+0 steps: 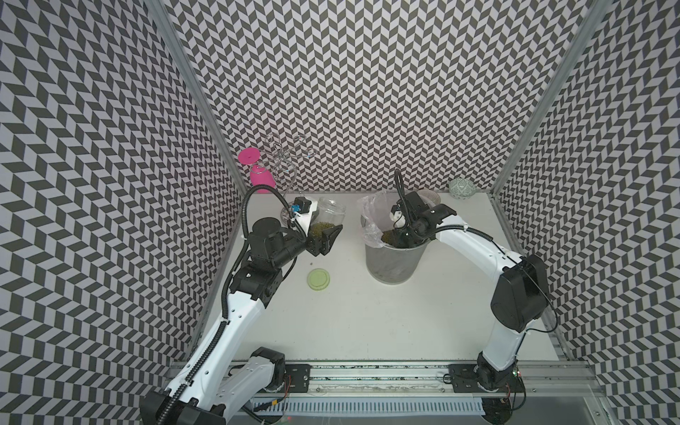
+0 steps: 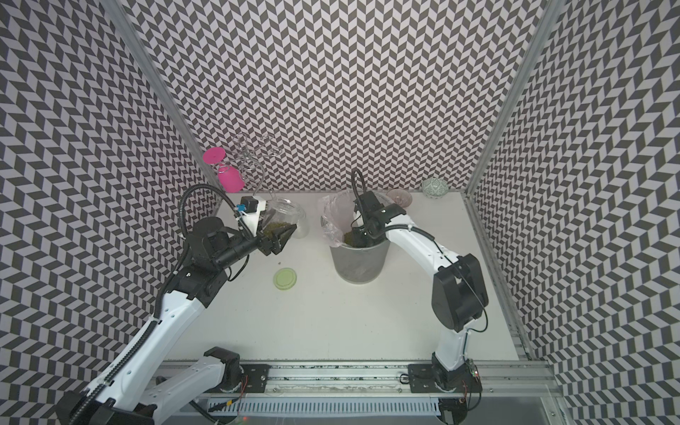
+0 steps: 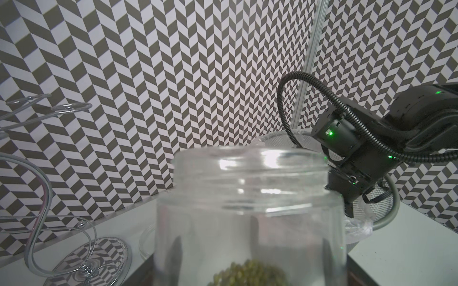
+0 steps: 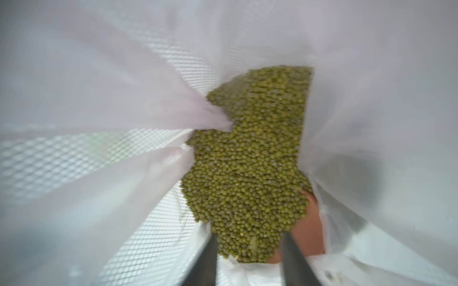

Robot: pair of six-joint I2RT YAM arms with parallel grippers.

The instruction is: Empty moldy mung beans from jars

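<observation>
A clear glass jar (image 3: 250, 224) is held up above the left of the table without a lid, with green mung beans (image 3: 250, 275) inside. My left gripper (image 1: 324, 228) is shut on it, a finger at each side. The mesh bin (image 1: 391, 265) to its right is lined with a pale plastic bag (image 4: 381, 95). Down in that bag, the right wrist view shows a heap of mung beans (image 4: 252, 166) and a smooth orange-brown piece (image 4: 310, 226). Over the heap points my right gripper; its blurred fingers are apart, nothing between them.
A green lid (image 1: 318, 279) lies flat in front of the jar. A wire rack with pink items (image 1: 262, 178) stands at the back left, and a greenish glass bowl (image 1: 462, 187) at the back right. The front of the table is clear.
</observation>
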